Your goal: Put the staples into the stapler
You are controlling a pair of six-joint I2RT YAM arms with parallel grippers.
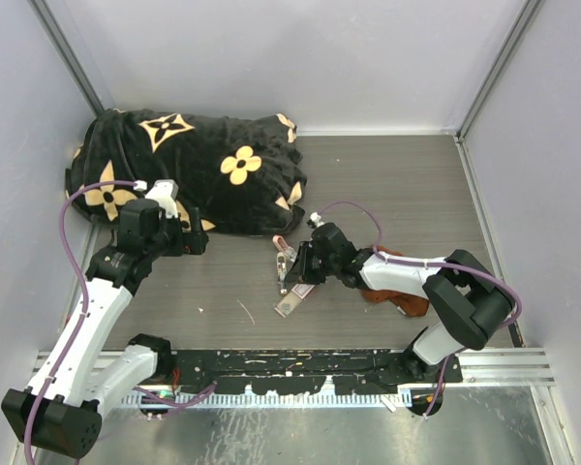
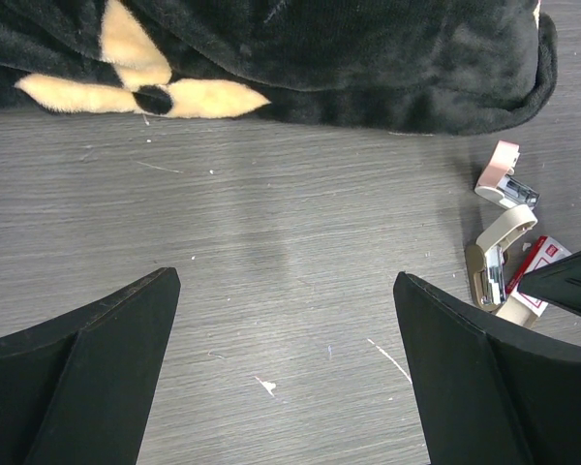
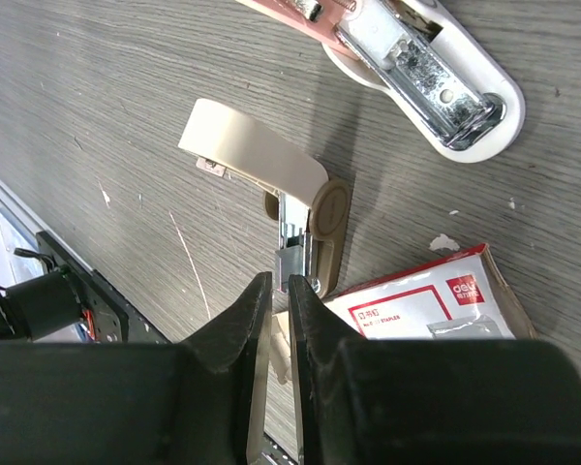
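Observation:
The cream-and-brown stapler (image 3: 257, 150) stands with its top swung open and its metal channel (image 3: 292, 223) exposed. Just at the near end of that channel, my right gripper holds its fingertips a narrow gap apart; nothing clear shows between them. Below it the staple box (image 3: 407, 310), white and red, lies partly hidden behind the fingers. In the left wrist view the same stapler (image 2: 504, 229) appears at the right edge. My left gripper (image 1: 196, 235) hangs wide open and empty over the left of the table, well away from the stapler.
A second stapler (image 3: 445, 82), pink and white and also opened, lies just behind the first. A black blanket with yellow flowers (image 1: 203, 165) fills the back left. Brown cloth (image 1: 397, 300) lies under the right arm. The table's middle left is bare apart from small scraps.

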